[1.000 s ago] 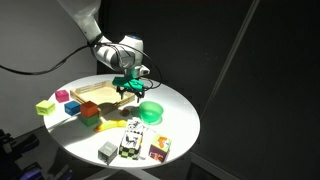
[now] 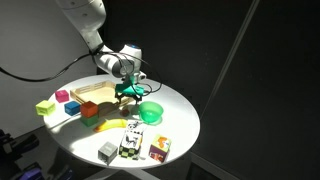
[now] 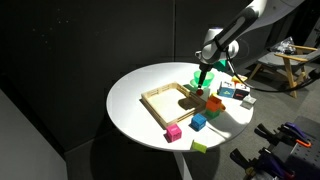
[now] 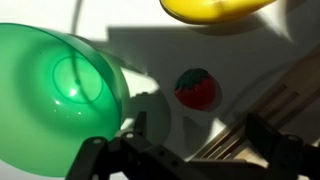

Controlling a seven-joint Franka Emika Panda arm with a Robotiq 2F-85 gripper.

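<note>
A small red strawberry (image 4: 196, 89) with a green leafy top lies on the white table in the wrist view, just beyond the fingertips. My gripper is open over the table with nothing between its fingers, one finger on either side of the strawberry's line. Left of the strawberry in the wrist view is a green bowl (image 4: 58, 105); it also shows in exterior view 1 as a round green bowl (image 2: 151, 112), right of my gripper (image 2: 129, 93). A yellow banana (image 4: 212, 8) lies at the top of the wrist view.
A shallow wooden box (image 3: 170, 106) stands beside the gripper, its slatted edge close to the right finger. Coloured blocks, among them a pink cube (image 3: 174, 132) and a blue cube (image 3: 198, 122), lie nearby. A patterned box (image 2: 131, 143) sits near the front edge. The table's left side in exterior view 2 is clear.
My gripper has come down towards the table between the wooden box and the green bowl. The objects on the table have not visibly moved.
</note>
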